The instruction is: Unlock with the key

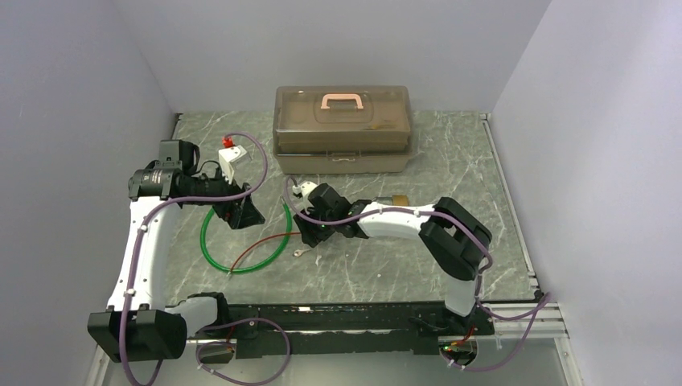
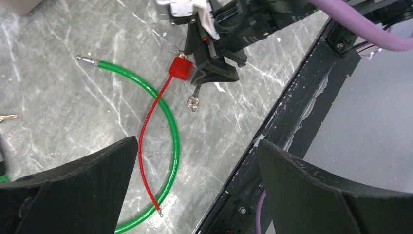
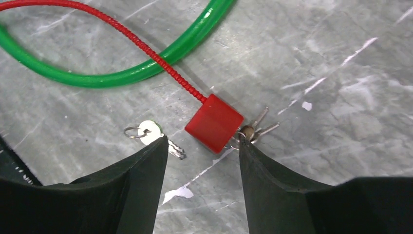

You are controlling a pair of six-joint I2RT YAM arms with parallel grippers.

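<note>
A red padlock body (image 3: pixel 214 122) with a braided red cable (image 2: pixel 144 126) lies on the marble surface, a bunch of keys (image 3: pixel 248 131) at one side. A separate key with a round tag (image 3: pixel 151 131) lies on its other side. My open right gripper is just over the padlock, nothing held between its fingers; in the top view it hides much of the lock. My open left gripper (image 1: pixel 245 211) hangs above the left part of the green hose (image 1: pixel 204 241), empty.
A translucent brown toolbox (image 1: pixel 342 129) with a pink handle stands at the back. A yellowish object (image 1: pixel 400 201) lies behind the right arm. Another key (image 2: pixel 9 117) shows at the left wrist view's edge. The right part of the surface is mostly clear.
</note>
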